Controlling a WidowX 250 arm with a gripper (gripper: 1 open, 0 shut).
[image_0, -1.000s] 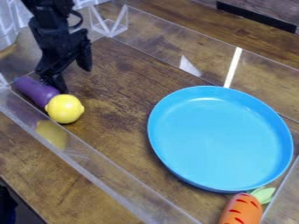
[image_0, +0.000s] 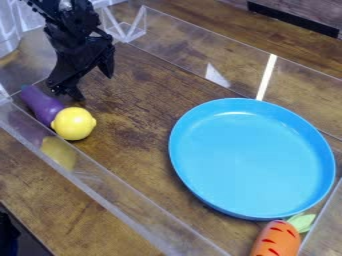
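My black gripper (image_0: 83, 75) hangs over the back left of the wooden surface, above and behind a purple object (image_0: 40, 102); whether its fingers are open or shut is unclear. The purple object lies beside a yellow ball-like object (image_0: 74, 123) at the left edge. A large blue plate (image_0: 251, 155) sits on the right. An orange toy carrot (image_0: 275, 240) with pale green top lies at the bottom right corner.
Clear plastic walls (image_0: 120, 210) border the area on several sides. The middle of the wooden surface (image_0: 147, 110) between the yellow object and the plate is clear.
My gripper has moved slightly to the right. The objects look unmoved.
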